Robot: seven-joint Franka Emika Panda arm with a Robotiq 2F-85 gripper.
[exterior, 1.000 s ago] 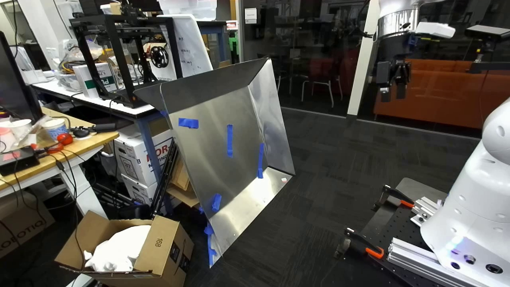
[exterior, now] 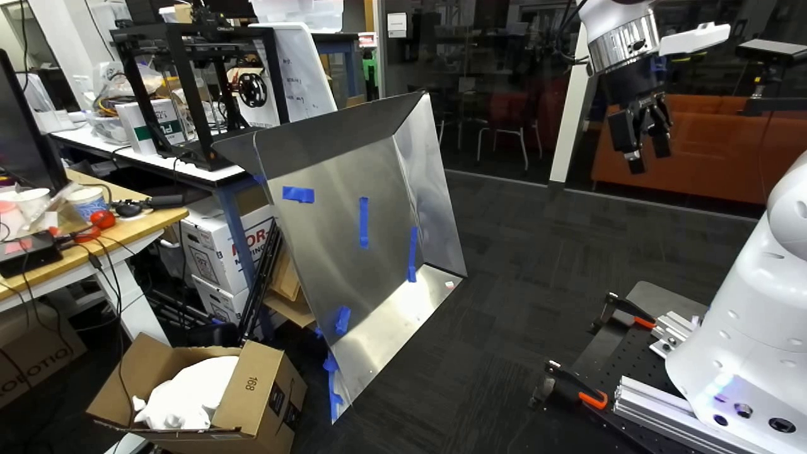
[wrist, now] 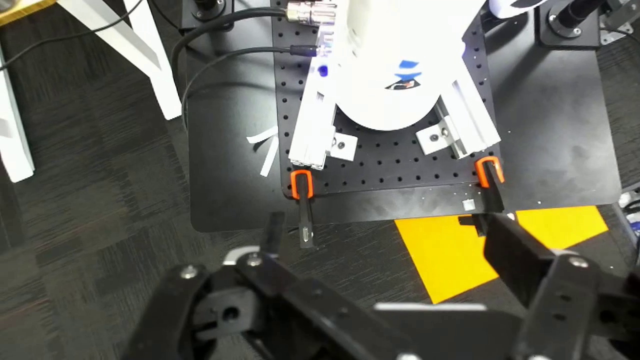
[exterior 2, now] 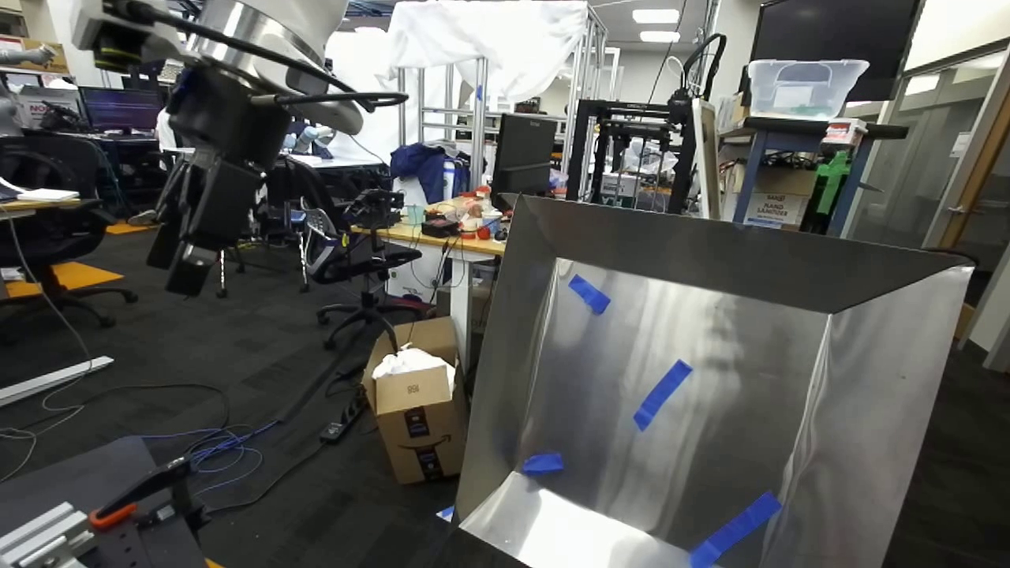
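My gripper [exterior: 649, 154] hangs high above the floor at the upper right of the first exterior view, well apart from the metal tray. It appears dark and tilted at the upper left in the second exterior view. Its two black fingers [wrist: 510, 255] stand wide apart in the wrist view, with nothing held between them. A large bent sheet-metal tray [exterior: 344, 227], marked with strips of blue tape [exterior: 364, 223], leans upright on the floor. The same tray [exterior 2: 663, 312] fills the lower right of the second exterior view.
Black clamps with orange tips [wrist: 301, 183] grip the front edge of my base plate [wrist: 234, 198]. An orange-yellow sheet [wrist: 447, 258] lies beyond that edge. A cardboard box [exterior: 261, 386] holding white material stands beside a cluttered desk [exterior: 144, 223]. Dark floor between tray and base is open.
My gripper has tilted, its fingertips swinging right and slightly down in the first exterior view, while the wrist above them has shifted left. The tray and box have not moved.
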